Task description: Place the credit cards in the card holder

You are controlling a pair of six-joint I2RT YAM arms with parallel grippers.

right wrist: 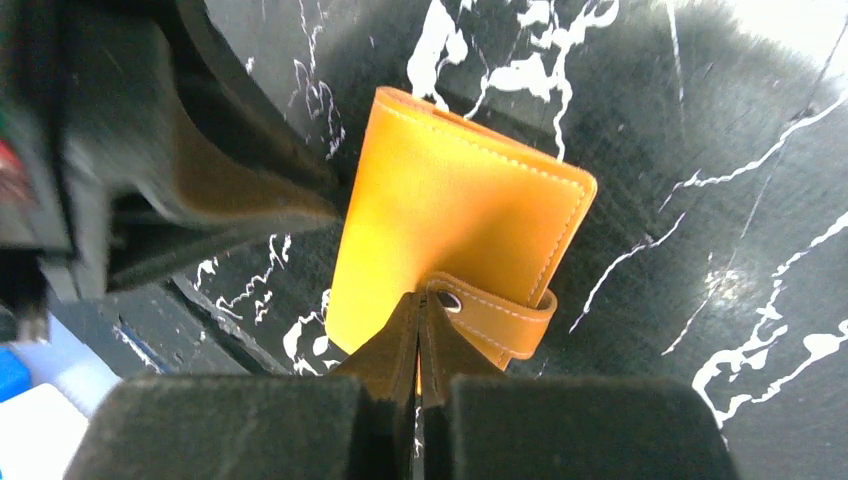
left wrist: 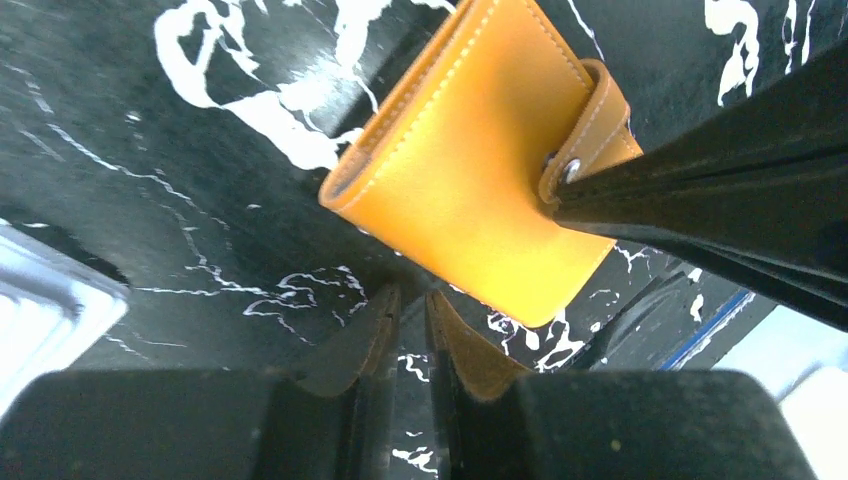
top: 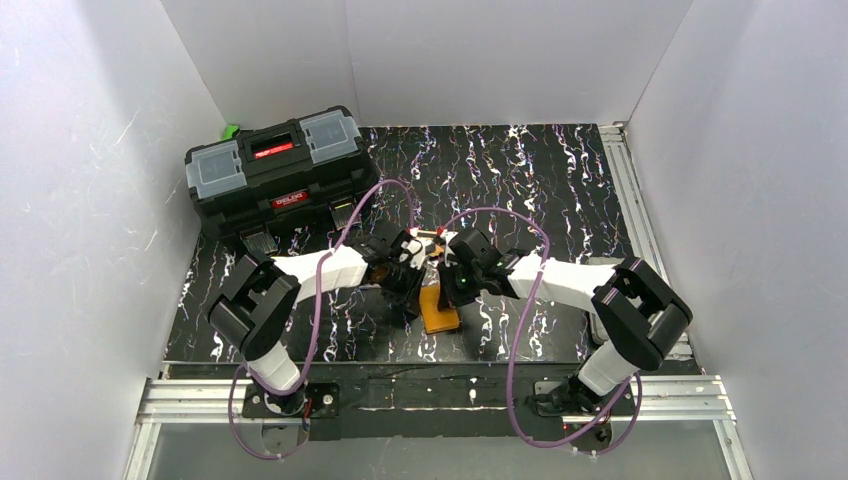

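Note:
The orange leather card holder (top: 438, 315) lies on the black marbled table between the two arms. Its strap (right wrist: 505, 318) with a metal snap crosses one end and appears fastened. My right gripper is shut, its tips over the holder beside the snap, with nothing visible between them. Just off the holder's edge, my left gripper has its fingers nearly together; through the narrow gap I see only table. In the left wrist view the right gripper's dark fingers (left wrist: 690, 190) reach the strap. No credit card can be made out.
A black toolbox (top: 275, 165) stands at the back left. Small pale and yellow items (top: 428, 240) lie partly hidden behind the grippers. One white object (left wrist: 45, 305) shows at the left wrist view's edge. The table's back right is clear.

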